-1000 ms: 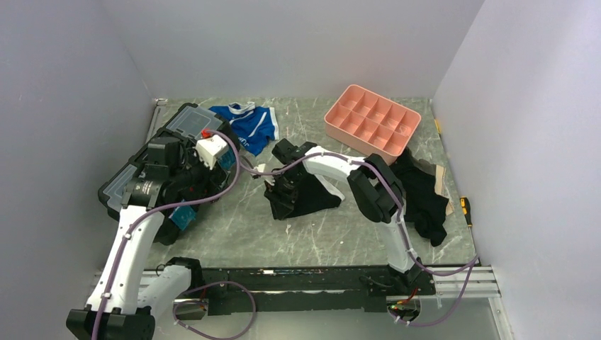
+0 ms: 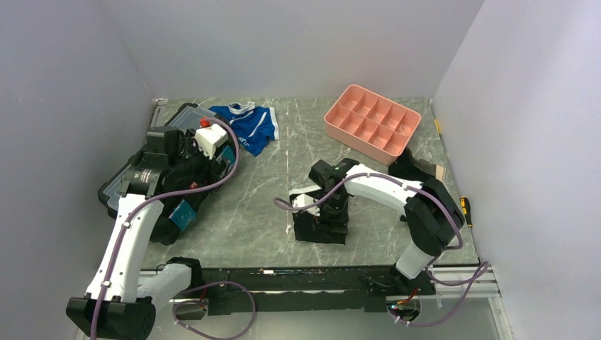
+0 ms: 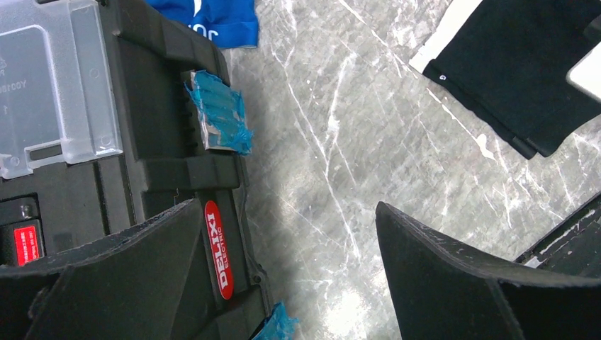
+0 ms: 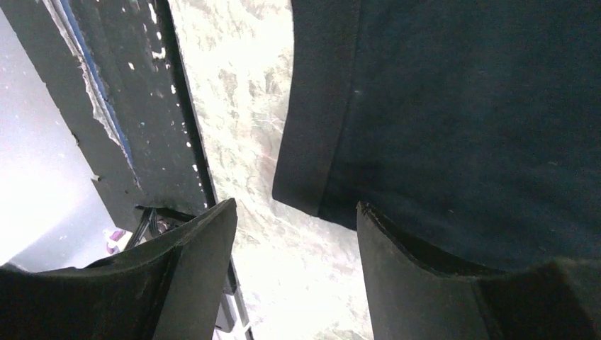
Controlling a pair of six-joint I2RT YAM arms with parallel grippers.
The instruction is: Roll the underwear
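Note:
The black underwear point(image 2: 309, 228) lies flat and folded, roughly square, on the front middle of the table, partly hidden under my right arm. In the left wrist view the underwear point(image 3: 521, 67) shows a white band point(image 3: 448, 30) along one edge. My right gripper is over its corner, with the fingers apart. Between and beyond them the black cloth point(image 4: 453, 134) spreads flat, with a folded strip along its side; no cloth shows pinched. On the left, above the edge of the black toolbox, my left gripper stands open and empty.
A black toolbox point(image 3: 159, 127) fills the left side, with a blue garment point(image 2: 256, 129) behind it. The pink divided tray point(image 2: 372, 124) stands at the back right. More dark clothing point(image 2: 409, 166) lies right, partly behind my right arm. The table between toolbox and underwear is bare.
My right arm has moved right and toward the front. The underwear has turned and shifted that way too, its white band now facing the back. The left arm has barely moved.

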